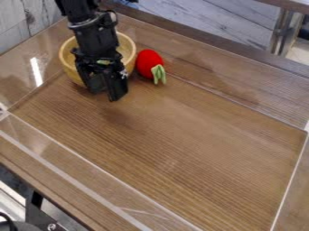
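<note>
A black robot arm reaches down from the top to my gripper (pixel 104 83), which is open at the right part of a yellow bowl (pixel 72 56), in front of it or over its rim; which, I cannot tell exactly. Whether anything is between the fingers is too small to tell. A red object with a pale green tip (pixel 148 65), like a toy vegetable, lies just right of the bowl.
The wooden table (pixel 205 153) is clear across the front and right. A pale wall stands at the top left, and a white edge runs along the top right.
</note>
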